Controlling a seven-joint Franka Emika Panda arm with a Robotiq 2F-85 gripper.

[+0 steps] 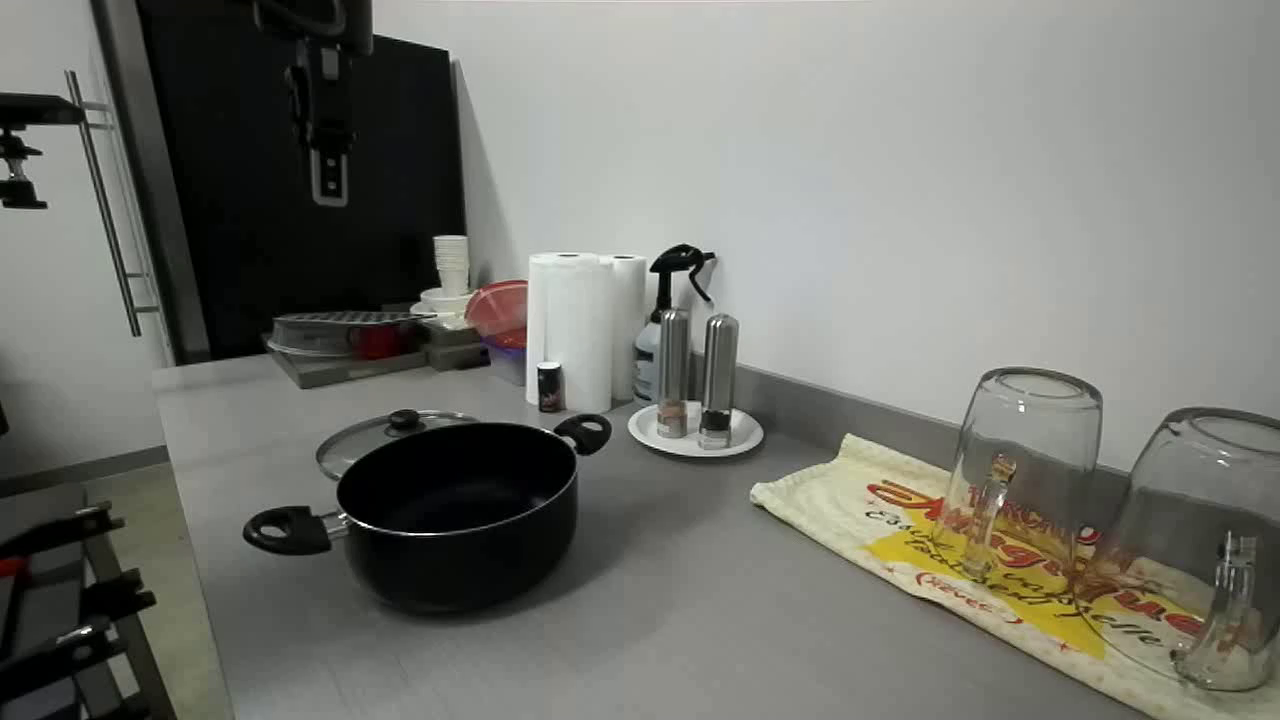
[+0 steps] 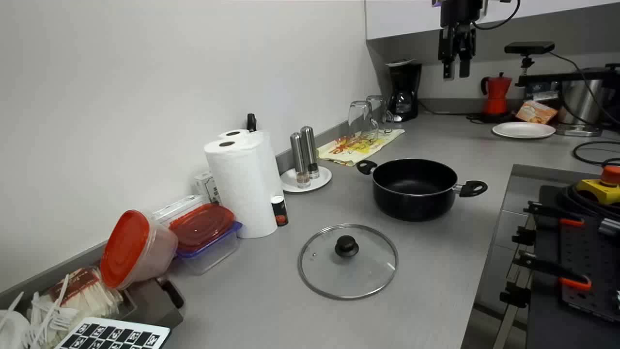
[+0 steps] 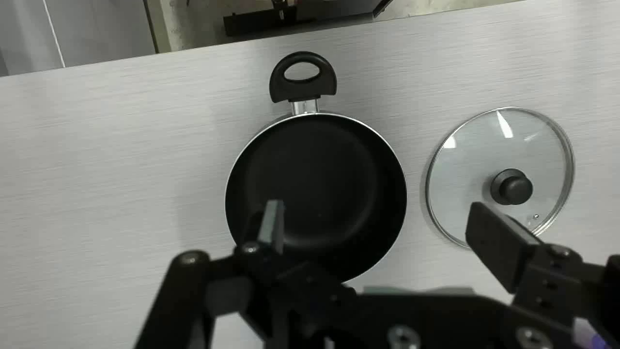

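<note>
A black two-handled pot [image 1: 456,546] stands uncovered on the grey counter, and its inside [image 3: 325,180] looks empty from above. Its round glass lid [image 2: 348,270], with a black knob [image 3: 513,188], lies flat on the counter beside it, knob up. High above the counter hangs my gripper [image 2: 457,74], pointing down and touching nothing. Its fingers [image 3: 500,244] are spread wide in the wrist view, open, with only the pot, part of the lid and the counter far below between them. The gripper's lower body hides the pot's near edge and second handle there.
Paper towel rolls [image 2: 241,186], a small dark shaker [image 2: 279,210] and two grinders on a white plate [image 2: 322,179] line the wall. Upturned glass mugs [image 1: 1020,480] rest on a printed cloth [image 1: 888,516]. Bare counter [image 1: 672,624] lies in front of the cloth.
</note>
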